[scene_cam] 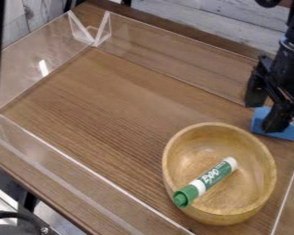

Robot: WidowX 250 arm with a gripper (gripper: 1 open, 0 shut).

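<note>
My black gripper (pixel 270 115) hangs at the right, its open fingers reaching down around a blue block (pixel 277 133) on the wooden counter. Part of the block is hidden behind the fingers; whether they touch it I cannot tell. Below and left of it sits a tan bowl (pixel 186 174) holding a white and green tube (pixel 209 179) lying diagonally.
The wooden counter (pixel 100 110) is clear through the middle and left. Low edges run along the back and left sides, with a clear V-shaped plastic piece at the back left.
</note>
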